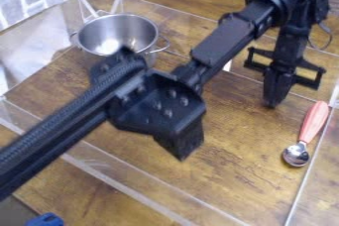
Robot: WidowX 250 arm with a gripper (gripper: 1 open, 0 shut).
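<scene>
The black arm reaches from the lower left up to the upper right, where its gripper (276, 95) hangs over the wooden table, shut, with nothing visible between its fingers. An ice cream scoop with a pink handle (312, 123) lies just below and to the right of the gripper, apart from it. A steel pot (103, 30) stands at the upper left, behind the arm and partly hidden by it.
The wooden table (172, 185) is clear in the lower middle. A white cloth or plastic sheet (40, 61) lies left of the pot. A blue object (43, 220) sits at the bottom left corner, off the wood.
</scene>
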